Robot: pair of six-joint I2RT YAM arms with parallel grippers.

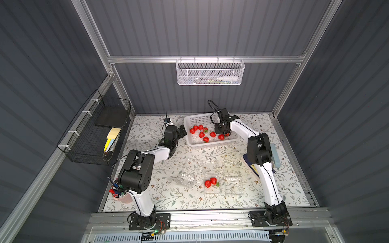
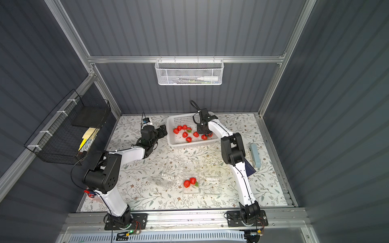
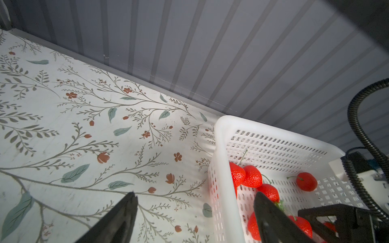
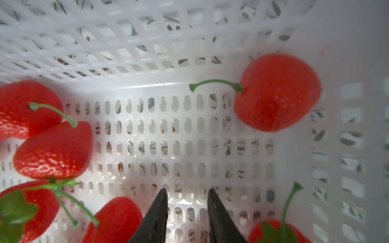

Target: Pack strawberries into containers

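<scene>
Several red strawberries [image 1: 201, 134] lie in the white perforated basket [image 3: 226, 182] at the back. My right gripper is low inside it, its narrow black fingers [image 4: 159, 216] close together. Basket floor shows between their tips, and whether they grip a berry is hidden. In the top left view one strawberry [image 1: 220, 136] sits just in front of this gripper. Left of the basket, my left gripper stands open with wide-apart, blurred fingers and nothing between them. Two strawberries [image 1: 213, 180] are in a clear plastic container [image 1: 205, 192] nearer the front.
More clear plastic packaging [image 1: 233, 179] lies beside that container, with another clear piece [image 1: 185, 180] to its left. A navy object [image 2: 249, 167] and a pale blue-grey one [image 2: 254, 155] rest at the right. The front left of the table is mostly free.
</scene>
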